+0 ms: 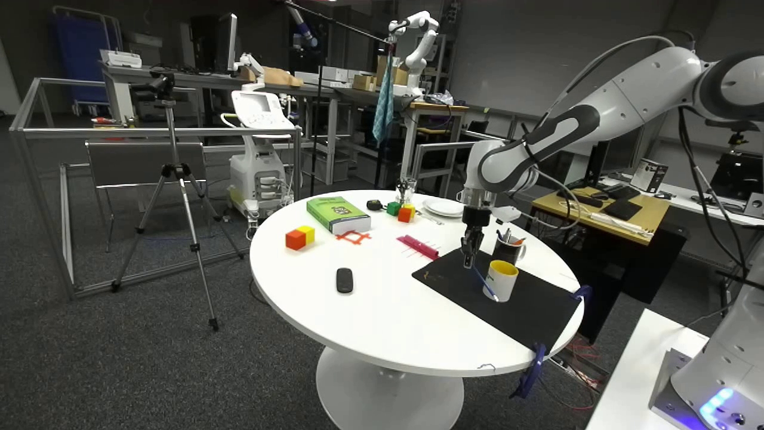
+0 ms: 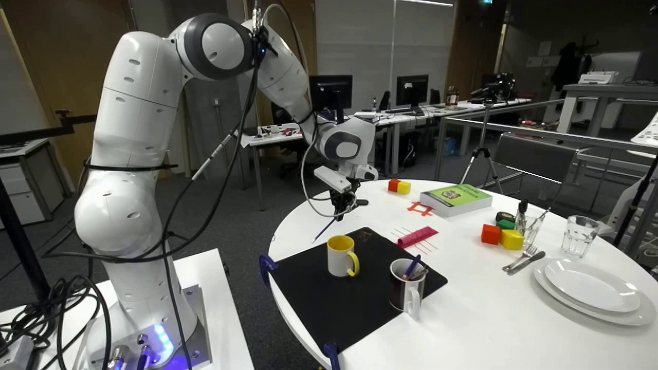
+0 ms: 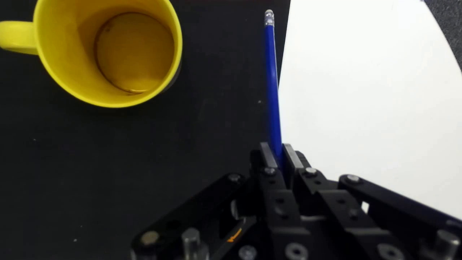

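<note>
A blue pencil [image 3: 271, 82] with an eraser tip is pinched between the fingers of my gripper, which is shut on it. In the wrist view the pencil reaches away from the fingertips, over the boundary of the black mat [image 3: 130, 186] and the white table. The cup with the yellow inside [image 3: 134, 52] stands upright to the left of the pencil, apart from it, and looks empty. From the second exterior view, my gripper [image 2: 341, 206] is above the table, with the pencil [image 2: 324, 230] slanting down clear of the yellow-handled cup [image 2: 341, 256].
A mug with pens [image 2: 408, 287] stands on the mat. Elsewhere are a pink object [image 2: 417, 237], a green book [image 2: 456, 196], colored blocks [image 2: 491, 234], glasses and plates [image 2: 592, 287]. Blue clamps [image 1: 530, 372] grip the table edge. The table's near left is mostly free.
</note>
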